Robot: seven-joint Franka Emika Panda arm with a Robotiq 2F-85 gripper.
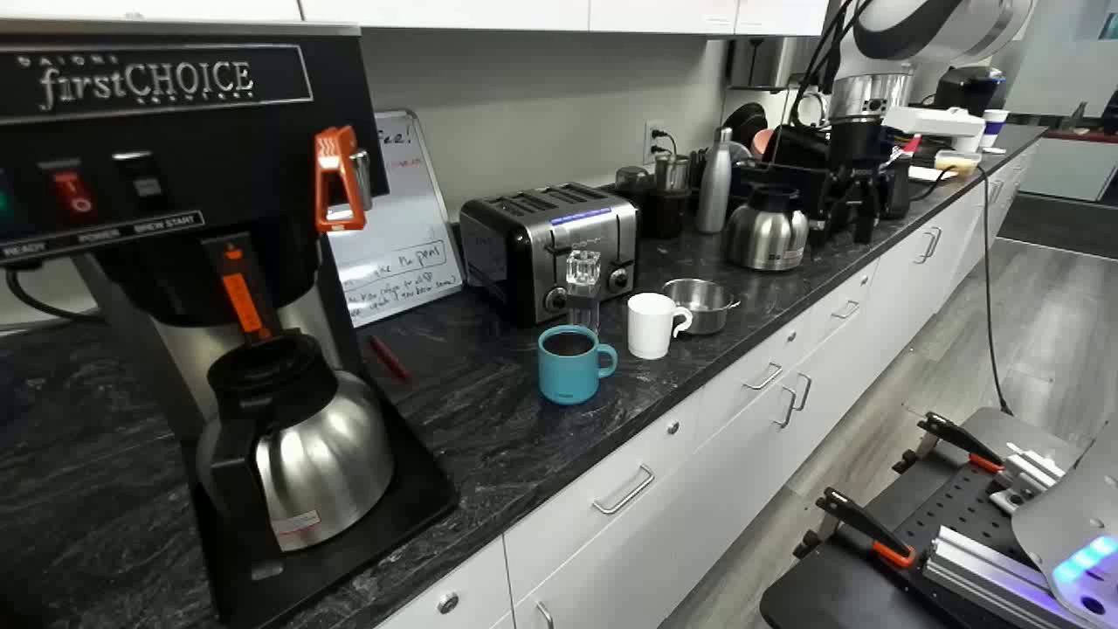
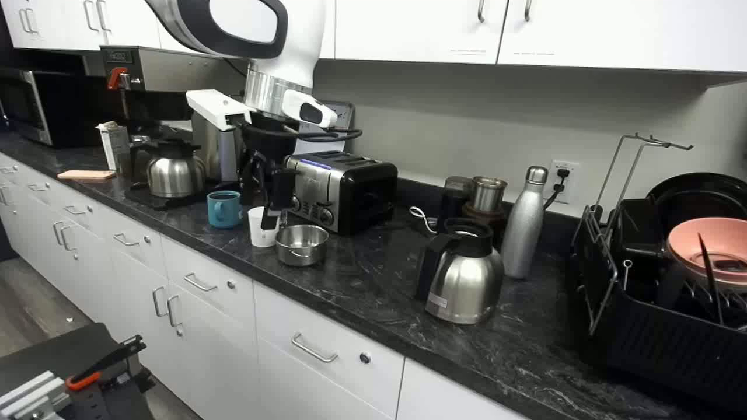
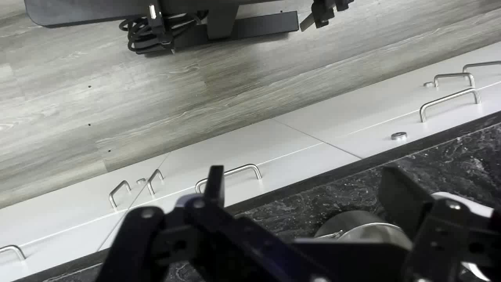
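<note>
My gripper is open, its two fingers spread wide in the wrist view, with nothing held between them. In that view a metal pot (image 3: 357,225) shows on the counter, partly hidden by the right finger and gripper body. Pointing down, the gripper (image 1: 845,225) appears right of the steel carafe (image 1: 768,232) in exterior view 1. From exterior view 2 it (image 2: 276,218) overlaps the white mug (image 2: 259,234), just above the pot (image 2: 302,246). The teal mug (image 1: 569,367) holds dark liquid and stands near the white mug (image 1: 652,327).
Behind the mugs are a toaster (image 1: 555,246) and a clear block-topped object (image 1: 583,281). A coffee maker (image 1: 157,136) with a carafe (image 1: 325,461) stands at one end. Opposite are a steel bottle (image 2: 523,224) and a dish rack (image 2: 651,343). Counter between pot and rack carafe is mostly clear.
</note>
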